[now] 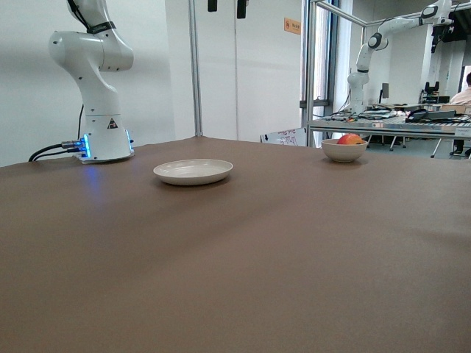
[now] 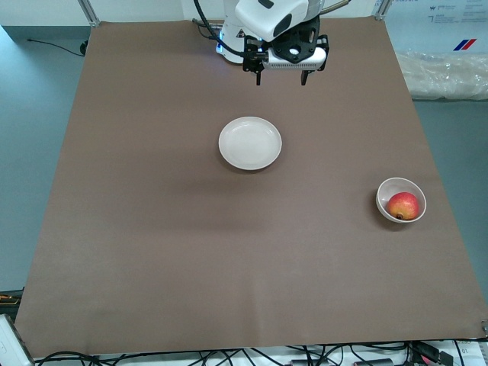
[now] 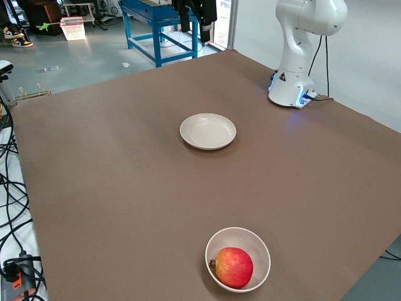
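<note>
A white plate [image 2: 250, 142] [image 1: 193, 171] [image 3: 207, 130] lies near the middle of the brown table [image 2: 191, 252]. To its right in the left view, a red pomegranate [image 2: 402, 207] [image 1: 349, 139] [image 3: 233, 268] sits in a small white bowl [image 2: 386, 187] [image 1: 344, 153] [image 3: 236, 232]. My gripper [image 2: 281, 80] [image 1: 227, 9] [image 3: 195, 31] is raised over the back of the table, beyond the plate, its two black fingers apart with nothing between them.
The arm's white base [image 1: 107, 140] [image 3: 289, 89] stands at the table's back edge with cables beside it. Cables run along the front edge in the left view. The rest of the tabletop is clear.
</note>
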